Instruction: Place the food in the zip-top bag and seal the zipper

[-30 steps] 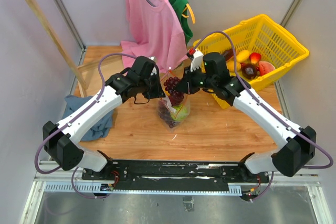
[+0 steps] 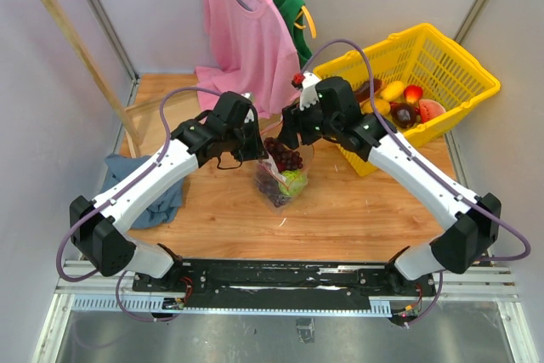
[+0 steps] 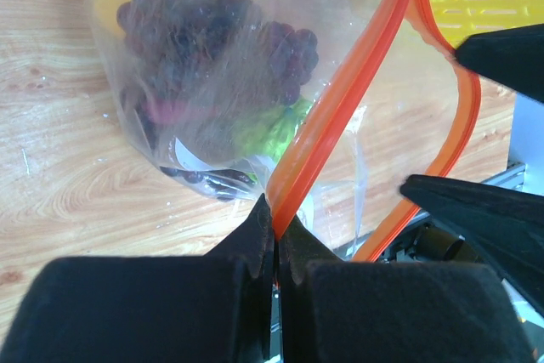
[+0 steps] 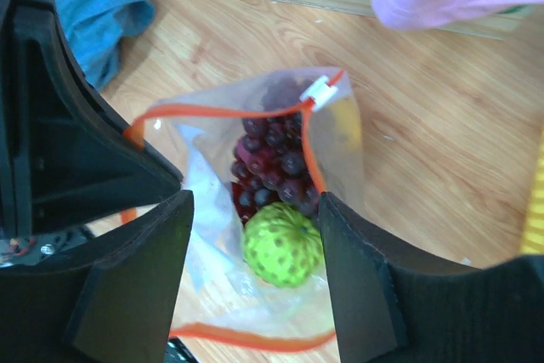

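The clear zip bag (image 2: 274, 186) stands open on the table, holding dark grapes (image 4: 272, 159), a green round fruit (image 4: 280, 244) and other items partly hidden by plastic. In the left wrist view, my left gripper is shut on the bag's orange-rimmed edge (image 3: 336, 99). My right gripper (image 2: 299, 133) hangs open above the bag's mouth; in the right wrist view its fingertips lie either side of the grapes and green fruit, with nothing visibly held. The white zipper slider (image 4: 321, 91) is at the back of the bag's rim.
A yellow basket (image 2: 459, 82) with fruit and other food stands at the back right. A pink shirt (image 2: 238, 40) hangs on a wooden rack at the back. A blue cloth (image 2: 153, 201) lies at left; the front table is clear.
My right gripper moved toward the back over the bag's mouth; the fruit in the bag shows between the arms. The left arm has stayed still.
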